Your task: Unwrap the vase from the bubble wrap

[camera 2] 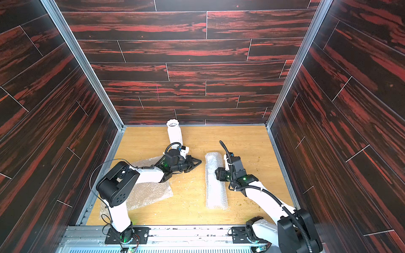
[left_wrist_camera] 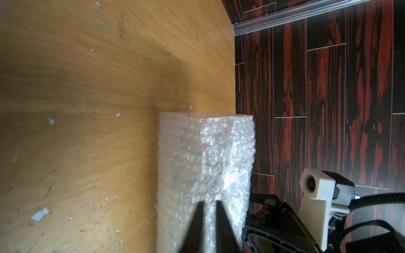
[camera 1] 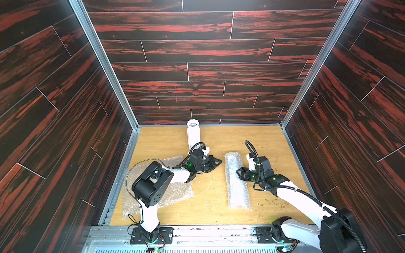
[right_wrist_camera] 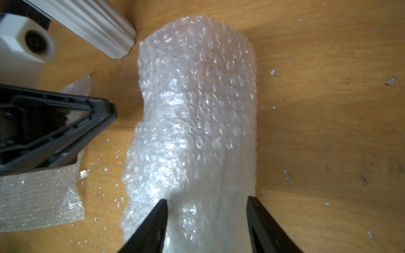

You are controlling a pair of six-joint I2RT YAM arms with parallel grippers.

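Note:
A long bubble-wrapped bundle (camera 1: 236, 194) lies lengthwise on the table, right of center; whatever it encloses is hidden. My right gripper (camera 1: 239, 173) is over its middle, fingertips at the wrap. In the right wrist view its fingers are apart across the bundle (right_wrist_camera: 194, 105); whether they grip it I cannot tell. My left gripper (camera 1: 217, 162) is just left of the bundle's far half, pointing toward it, and appears in the right wrist view beside it. In the left wrist view its blurred fingertips are close together in front of the wrap (left_wrist_camera: 198, 156).
A white fluted vase (camera 1: 193, 132) stands behind my left arm. A flat sheet of bubble wrap (camera 1: 139, 189) lies at the left under that arm. The back right of the table (camera 1: 265, 139) is clear, and dark walls enclose the sides and back.

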